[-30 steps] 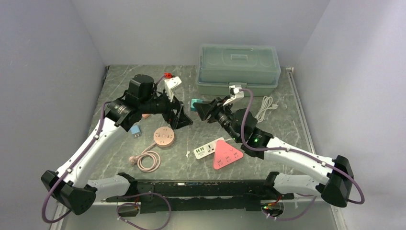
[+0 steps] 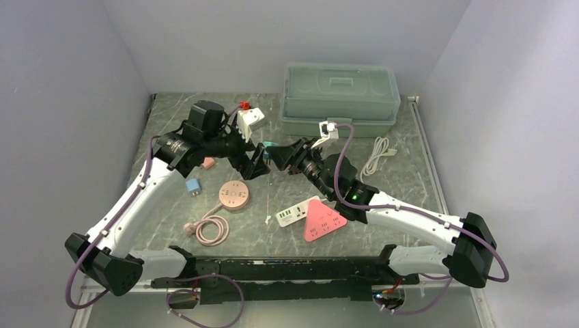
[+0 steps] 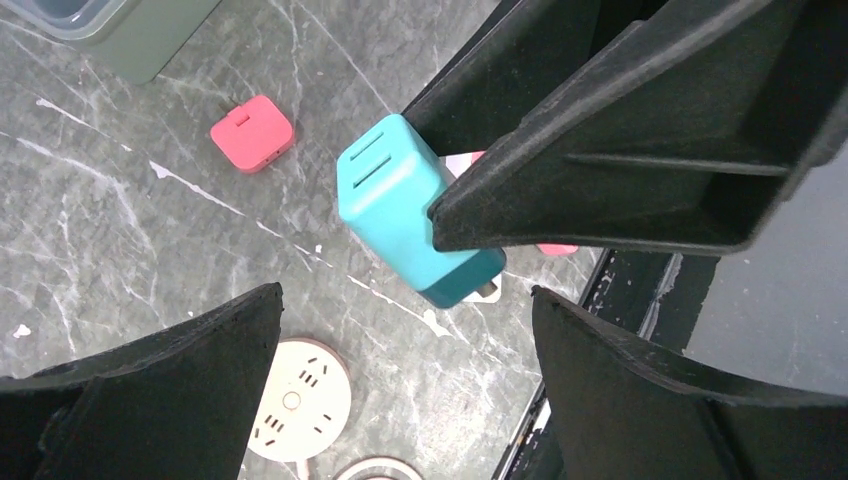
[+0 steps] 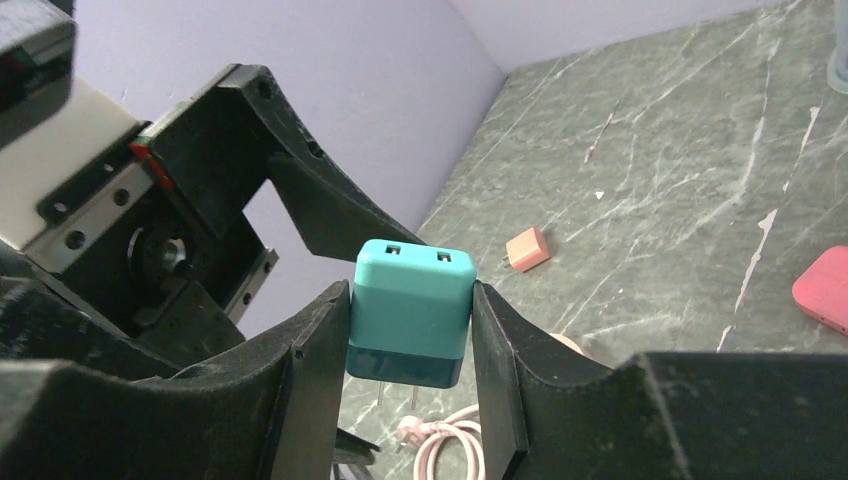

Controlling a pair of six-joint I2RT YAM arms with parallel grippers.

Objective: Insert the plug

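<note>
A teal plug [image 4: 412, 305] hangs in the air with my right gripper shut on its sides; two thin prongs point down below it in the right wrist view. My left gripper stands open, and the teal plug [image 3: 400, 200] shows beyond the gap between its fingertips, apart from both fingers. In the top view the two grippers meet closely above the table's middle, the right one partly hiding the teal piece. Below lie a round pink socket [image 2: 234, 195], a white power strip [image 2: 295, 213] and a pink triangular socket [image 2: 322, 220].
A blue plug [image 2: 193, 186] and an orange plug [image 4: 527, 249] lie on the left of the table. A red plug [image 3: 253, 134] lies near the big green box [image 2: 341, 102] at the back. A white coiled cable [image 2: 377, 154] rests at right.
Over the last second my right gripper has moved left with the teal plug, and the left gripper has shifted slightly left, down and away from the front. They are now much closer together.
</note>
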